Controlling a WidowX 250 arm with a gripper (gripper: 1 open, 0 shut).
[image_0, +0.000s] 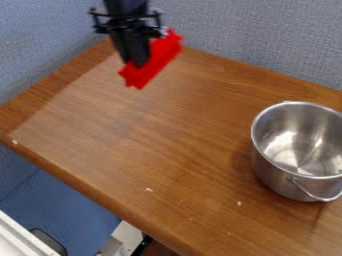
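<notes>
My black gripper (134, 45) hangs over the back of the wooden table (147, 150), blurred, with a red block (152, 62) held in it, raised above the surface. A steel pot (297, 152) with a handle sits at the right side of the table, apart from the block.
Grey padded walls (254, 40) border the back and left. The middle of the table is clear. Blue floor and a white object show below the table's front left edge.
</notes>
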